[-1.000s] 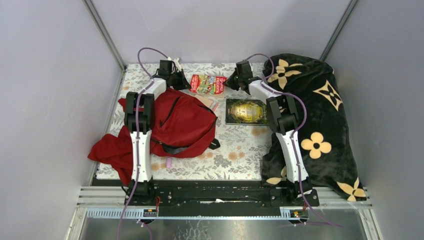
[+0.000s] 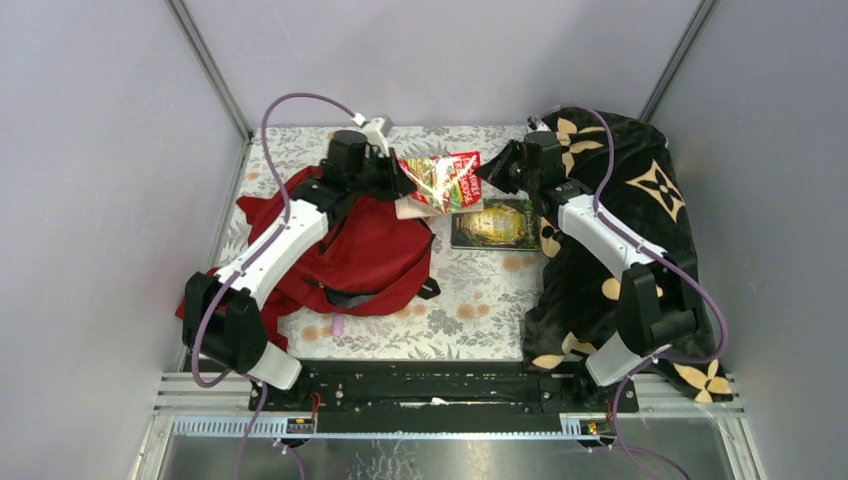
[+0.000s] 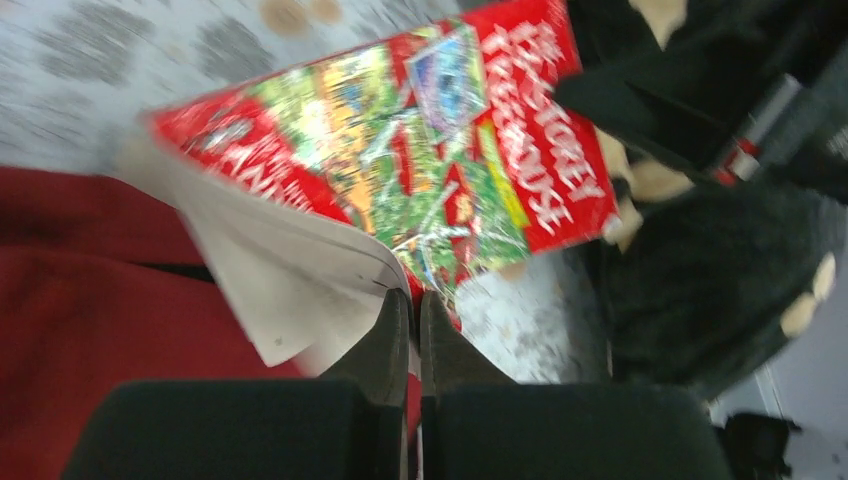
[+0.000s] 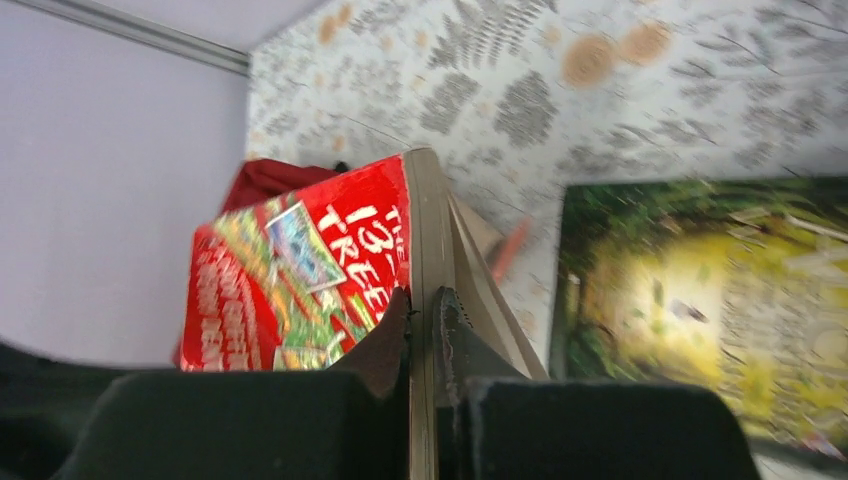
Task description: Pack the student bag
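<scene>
A red Treehouse book (image 2: pixel 442 182) (image 3: pixel 380 150) (image 4: pixel 300 270) hangs raised between both grippers, its white pages showing below the cover. My left gripper (image 2: pixel 400 175) is shut on its left end, at a thin cover or page edge. My right gripper (image 2: pixel 485 170) is shut on the title end. The red bag (image 2: pixel 350 265) (image 3: pixel 100 330) lies under the left arm. A green-and-yellow book (image 2: pixel 495 225) (image 4: pixel 700 310) lies flat below and right of the held book.
A black blanket (image 2: pixel 640 230) with tan flowers covers the right side. A small pink item (image 2: pixel 338 325) lies at the bag's front edge. Patterned table (image 2: pixel 460 300) shows bare at the front middle and back.
Both arms have lifted the red book from the back of the table and moved it forward and somewhat right; it now hangs more tilted, pages showing.
</scene>
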